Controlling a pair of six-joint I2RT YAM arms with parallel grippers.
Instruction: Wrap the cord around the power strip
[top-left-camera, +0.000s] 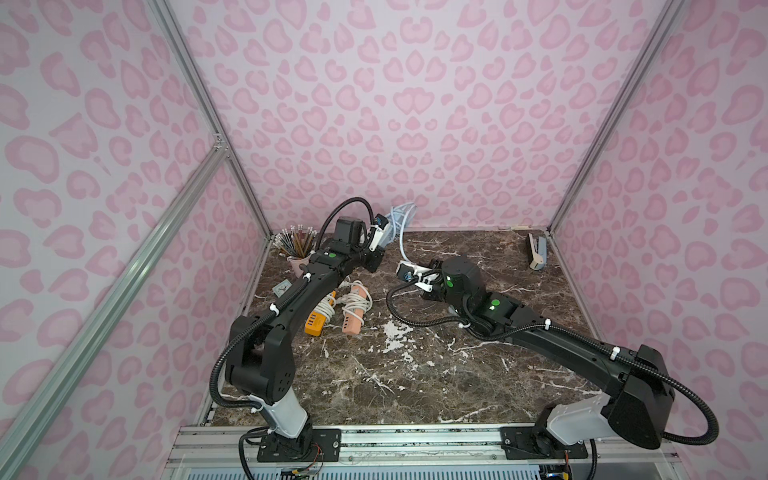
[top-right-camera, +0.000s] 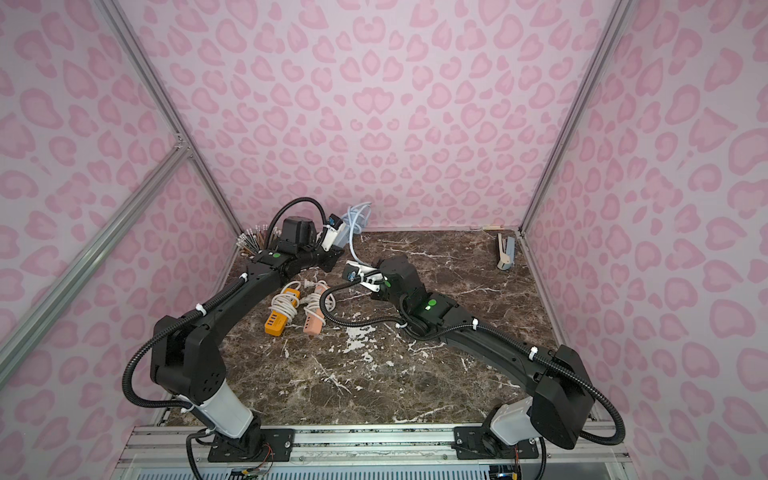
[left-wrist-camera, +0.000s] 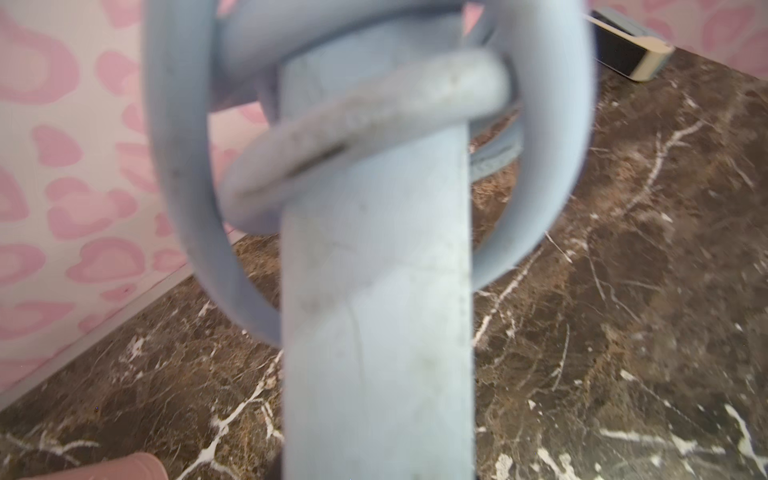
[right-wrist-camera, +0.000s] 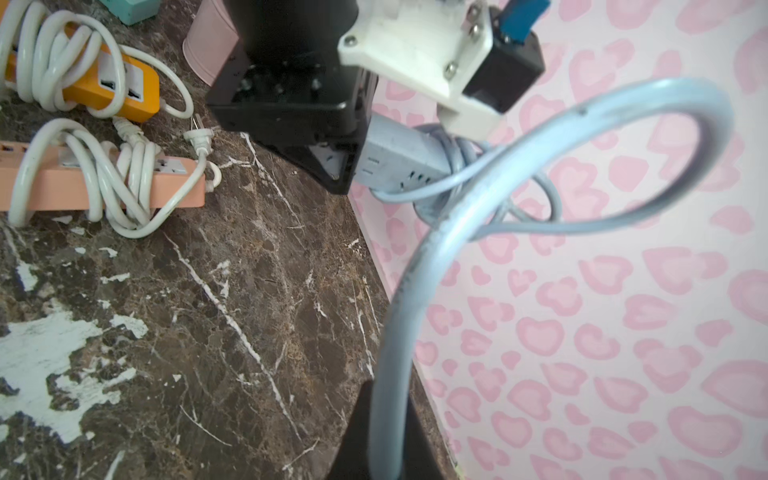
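Observation:
A pale blue power strip (left-wrist-camera: 376, 312) is held upright in the air near the back wall by my left gripper (top-left-camera: 376, 252), loops of its cord (left-wrist-camera: 544, 144) wound around its upper part. In the right wrist view the left gripper grips the strip's lower end. My right gripper (top-left-camera: 420, 276) is lower and to the right, shut on the cord (right-wrist-camera: 392, 384), which rises from it in a wide curve to the strip.
Orange (top-left-camera: 316, 322) and peach (top-left-camera: 352, 324) power strips with wound white cords lie on the left of the marble table (top-left-camera: 368, 376). A pink brush holder stands behind them. A stapler-like object (top-left-camera: 536, 252) lies at back right.

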